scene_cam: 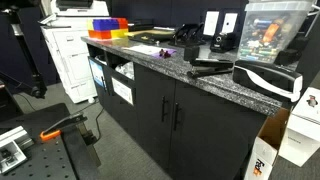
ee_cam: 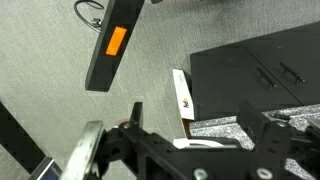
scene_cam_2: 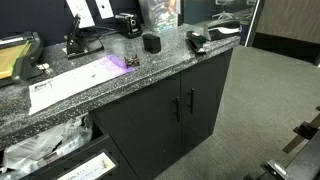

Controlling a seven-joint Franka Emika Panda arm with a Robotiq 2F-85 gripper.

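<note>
My gripper shows at the bottom of the wrist view, its two dark fingers spread wide apart. It is open, with nothing held between them. Beyond it lie grey carpet, a white box [ee_cam: 183, 92] and a black cabinet [ee_cam: 235, 78]. In the first exterior view the cabinet [scene_cam: 145, 105] has two vertical handles, and its speckled countertop [scene_cam: 225, 80] carries several items. The second exterior view shows the same cabinet [scene_cam_2: 165, 115] from another side. I cannot make out the gripper in either exterior view.
On the counter stand a clear bin [scene_cam: 270, 32], a black-and-white device [scene_cam: 268, 80] and colored bins [scene_cam: 108, 28]. Open cardboard boxes [scene_cam: 262, 150] sit at the cabinet's right end. A black bar with an orange label [ee_cam: 117, 41] crosses the upper left of the wrist view. Carpet [scene_cam_2: 250, 100] before the cabinet is clear.
</note>
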